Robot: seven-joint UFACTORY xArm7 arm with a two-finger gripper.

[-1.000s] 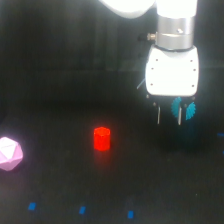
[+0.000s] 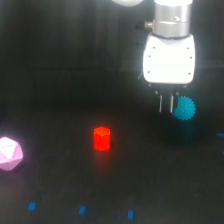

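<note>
My gripper [image 2: 166, 103] hangs under its white hand at the upper right. Two thin fingers point down with a gap between them, and nothing shows in that gap. Just right of the right finger is a teal, ridged round object [image 2: 184, 108]; in this view it nearly meets that finger, but I cannot tell whether they touch. A small red block [image 2: 102, 139] stands left of centre, well apart from the gripper. At the left edge rests a pink many-sided object [image 2: 10, 153], partly cut off by the frame.
Small blue marks lie along the front of the dark surface, among them a left mark [image 2: 32, 206], a middle mark [image 2: 82, 210] and a right mark [image 2: 130, 214]. Another shows at the right edge. The dark surface between the objects looks clear.
The hand has risen in the view and shifted slightly left. Its fingers appear closer together and no longer cover the teal object. The red, pink and teal objects look unmoved.
</note>
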